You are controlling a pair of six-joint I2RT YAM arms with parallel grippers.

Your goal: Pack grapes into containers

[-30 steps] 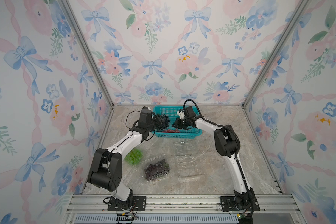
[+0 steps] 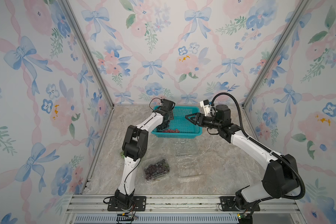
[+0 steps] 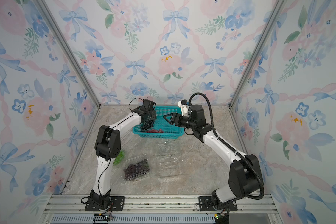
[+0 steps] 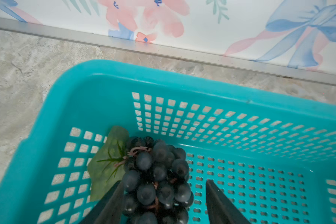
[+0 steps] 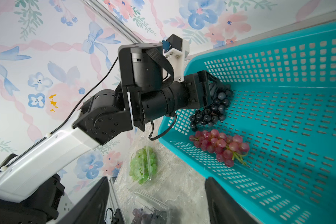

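Black grapes (image 4: 155, 171) with a green leaf lie at the left end of the teal basket (image 4: 197, 82). My left gripper is open over them, its fingers on either side of the bunch in the left wrist view. A red bunch (image 5: 222, 145) rests along the basket's front wall. Raised by the basket's right side, my right gripper has its fingers apart with nothing between them. A clear container (image 3: 136, 168) holds dark grapes, and an empty clear container (image 3: 168, 166) stands beside it. Green grapes (image 5: 143, 164) are under clear plastic at the left.
The basket's right half is bare. My left arm (image 5: 153, 89) reaches over the basket's left rim and partly hides the black grapes from above. Clear table (image 2: 227, 164) lies on the right, in front of the right arm.
My left gripper has moved right and back, over the black grapes. The right arm has pulled back to the right and up, away from the basket's middle. The containers have not moved.
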